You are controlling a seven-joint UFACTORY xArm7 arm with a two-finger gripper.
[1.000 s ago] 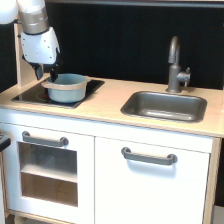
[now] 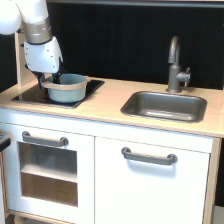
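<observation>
A blue-grey pot (image 2: 70, 94) stands upright on the dark stovetop (image 2: 35, 97) at the left of the counter. My gripper (image 2: 47, 79) points down at the left side of the pot, close to its rim. Its dark fingers overlap the rim in this view, so contact is unclear. The frames are too small to show whether the fingers are open or shut on the rim.
A metal sink (image 2: 165, 105) with a dark faucet (image 2: 177, 68) is set into the right of the wooden counter (image 2: 112, 100). Below are a glass-fronted door (image 2: 46, 165) and a white cabinet door (image 2: 150, 190), both with grey handles. Between pot and sink the counter is clear.
My gripper has come down and slightly to the right, from above the pot's left side to its rim. The pot looks about where it was.
</observation>
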